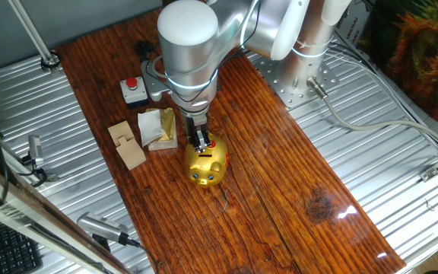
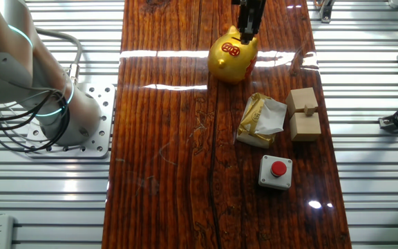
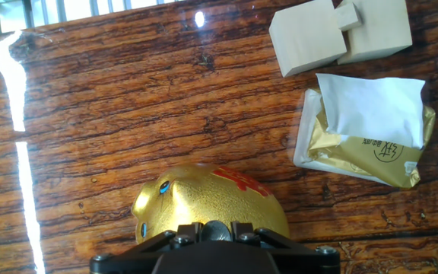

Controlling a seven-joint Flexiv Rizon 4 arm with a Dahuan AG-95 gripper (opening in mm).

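A golden piggy bank (image 1: 206, 169) stands on the wooden table, its dark slot (image 1: 205, 156) visible on top. Directly above its back, close to the slot, is my gripper (image 1: 201, 146). In the wrist view the fingertips are close together, shut on a small round grey disc (image 3: 216, 230) that looks like a coin. The bank's body (image 3: 204, 194) shows behind the fingers, its slot hidden there. From the other side, exterior view 2 has the gripper (image 2: 247, 40) over the bank (image 2: 228, 66); whether coin and slot touch cannot be seen.
Beside the bank lies a gold and white packet (image 2: 260, 120). Farther out are pale wooden blocks (image 2: 304, 115), and a red-topped button box (image 2: 276, 172) sits nearby. The table (image 1: 280, 205) is bare on the side towards the robot's base.
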